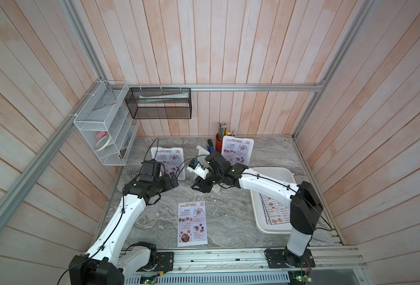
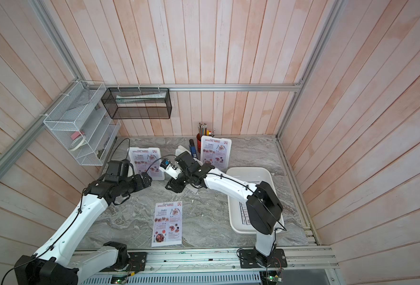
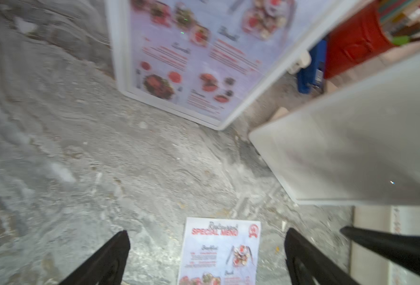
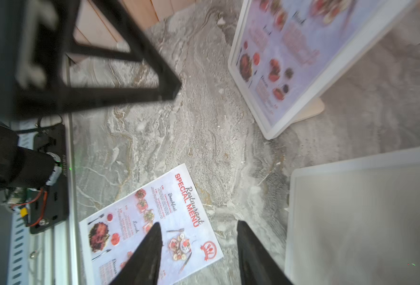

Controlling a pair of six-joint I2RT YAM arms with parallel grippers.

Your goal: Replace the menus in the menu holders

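Note:
A loose Special Menu sheet (image 1: 192, 224) lies flat on the counter, with its heading end between my right fingers' outlines in the right wrist view but below them. Two white holders with menus stand at the back: the left holder (image 1: 171, 157) and the right holder (image 1: 237, 151). Between them is a holder with a bare white face (image 4: 361, 213), mostly hidden behind my right arm from above. My left gripper (image 1: 174, 179) stands open before the left holder, holding nothing. Above the counter, my right gripper (image 1: 199, 188) has its fingers (image 4: 148, 254) apart and nothing between them.
A white tray (image 1: 257, 216) on the right holds other menu sheets. Behind the holders stand a red pen cup (image 1: 218, 144) and a blue object (image 1: 211, 146). Wire shelves (image 1: 103, 128) hang on the left. Both grippers are close together; counter around the loose sheet is clear.

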